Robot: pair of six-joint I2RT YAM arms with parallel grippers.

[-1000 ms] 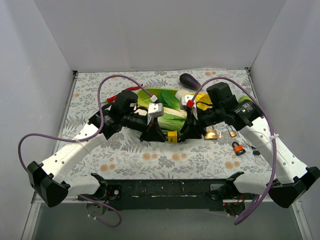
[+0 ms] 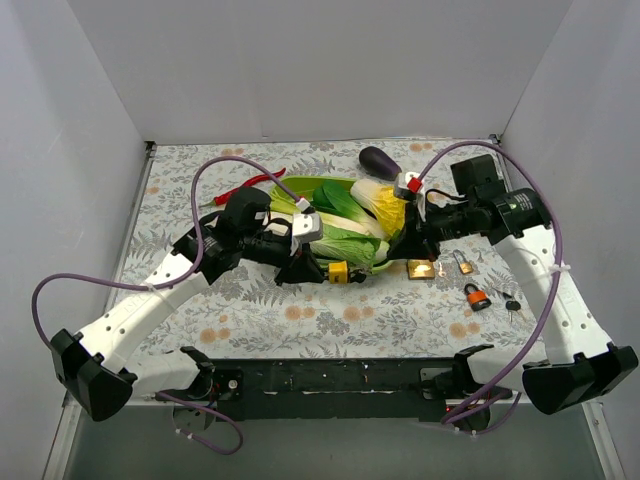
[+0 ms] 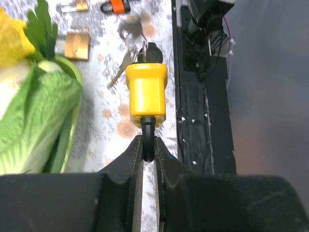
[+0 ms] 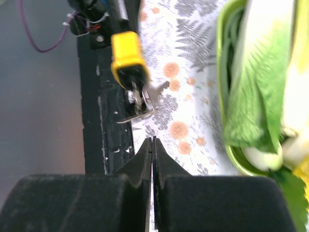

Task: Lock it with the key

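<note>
My left gripper is shut on the black shackle of the yellow padlock, holding it in the air over the table's front middle. A key sticks out of the padlock's dark end, the end away from my left fingers. Its ring carries other keys that dangle and look blurred. In the right wrist view my right gripper is shut with nothing between its fingers. Ahead of its tips, apart from them, are the blurred padlock and key bunch. How far the key is turned cannot be seen.
A green basket of vegetables stands just behind the padlock. On the right of the table lie a brass padlock, a smaller one, an orange padlock and loose keys. The table front is clear.
The fingers of my right gripper closed but missed the key that sticks out of the yellow padlock. My right gripper has drawn off to the right, away from the padlock. The dangling keys have swung; the left gripper has barely shifted.
</note>
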